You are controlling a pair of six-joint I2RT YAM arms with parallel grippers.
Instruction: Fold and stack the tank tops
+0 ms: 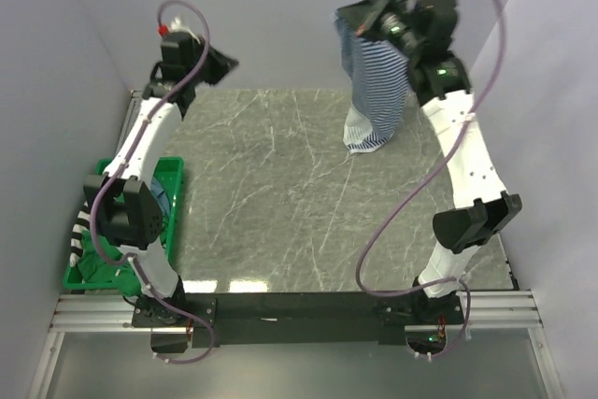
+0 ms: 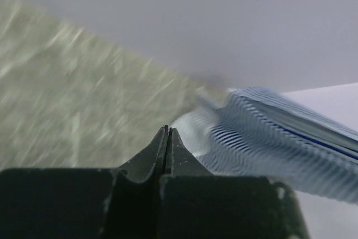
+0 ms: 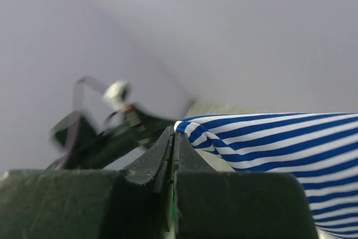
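Observation:
A blue-and-white striped tank top hangs from my right gripper, its lower end reaching down toward the far part of the table. Seen from the right wrist, a gathered corner of the striped cloth is pinched at the tips of the shut fingers. My left gripper is at the far left, apart from the garment. Its fingertips are shut with nothing visible between them, and the blurred striped cloth appears beyond them in the left wrist view.
A green basket at the left edge holds green cloth and a black-and-white striped piece. The middle of the grey marble table is bare. Grey walls enclose the back and sides.

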